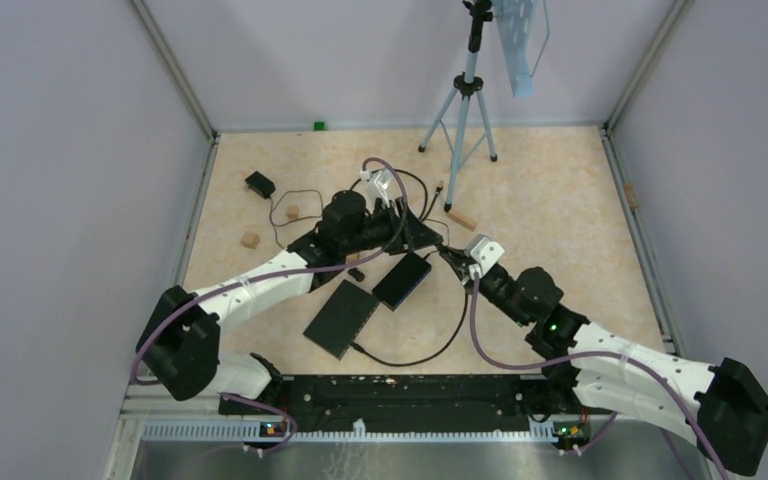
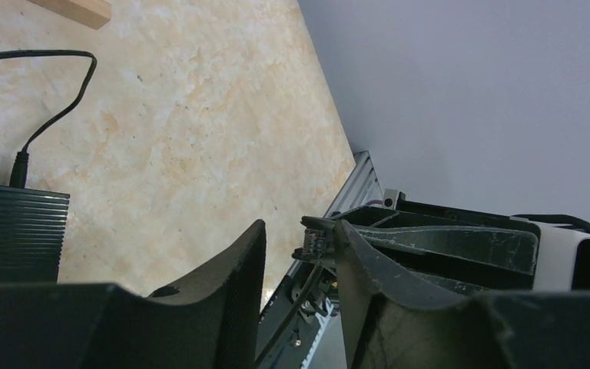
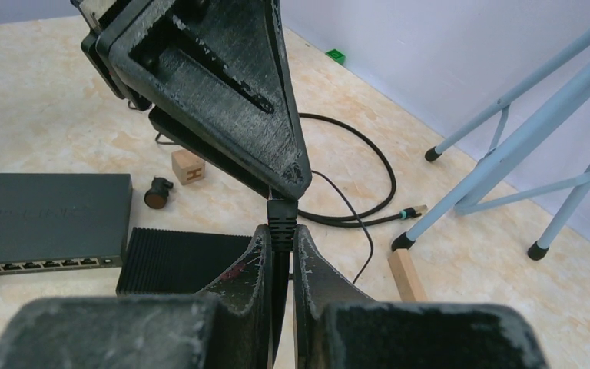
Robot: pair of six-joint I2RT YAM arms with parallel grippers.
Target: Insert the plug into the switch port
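The dark network switch [image 1: 342, 318] lies on the table, its row of ports facing forward in the right wrist view. My right gripper is shut on the black plug [image 3: 282, 217], around its ribbed boot. The plug points up toward the fingertips of my left gripper, which are part open beside it. A left finger [image 3: 230, 115] hides the plug's head in the right wrist view. From the plug, a black cable [image 1: 430, 357] loops to the switch's front edge, where a connector [image 1: 358, 347] sits at a port.
A ribbed black box [image 1: 403, 280] with a thin lead lies beside the switch. Wooden blocks [image 1: 463, 219], a small dark part [image 3: 157, 192] and a coiled cable [image 3: 372, 154] lie behind. Tripod legs [image 1: 457, 160] stand at the back. Table at right has a wooden block near the tripod legs.
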